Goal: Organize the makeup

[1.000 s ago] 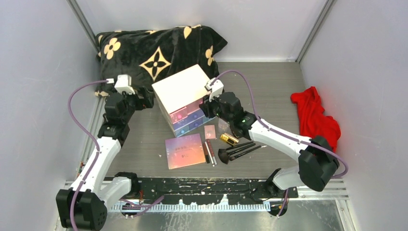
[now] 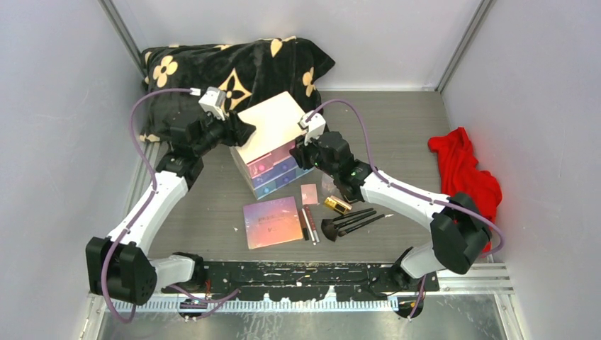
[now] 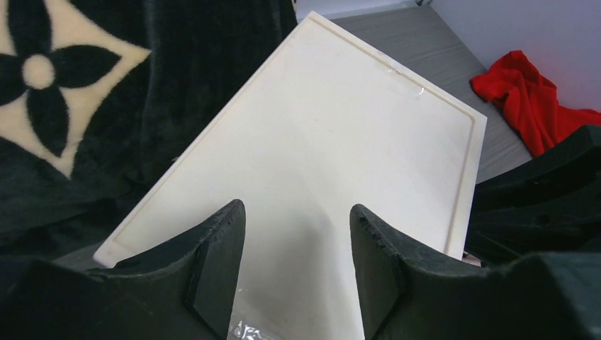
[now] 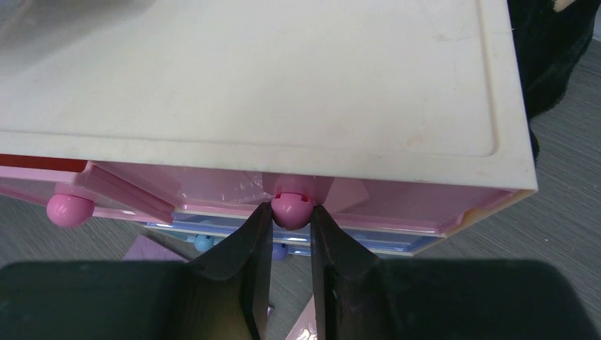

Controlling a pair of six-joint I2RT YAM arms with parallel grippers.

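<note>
A white-topped drawer box [image 2: 273, 117] with pink and blue drawers stands angled at the back centre. My left gripper is part open over its top, fingers apart with only the white lid visible between them. My right gripper is at the box's front, fingertips around a round pink drawer knob [image 4: 292, 209]; whether it grips firmly is unclear. In front lie a gradient palette [image 2: 272, 222], a pink square [image 2: 309, 193], pens [image 2: 311, 223], a gold bottle [image 2: 336, 205] and black brushes [image 2: 354, 219].
A dark patterned cushion [image 2: 184, 71] lies behind the box. A red cloth [image 2: 461, 163] lies along the right wall. Bare floor shows at the back right and left of the palette.
My left gripper has swung up and right from beside the box to over its top. The box and my right gripper have shifted very slightly.
</note>
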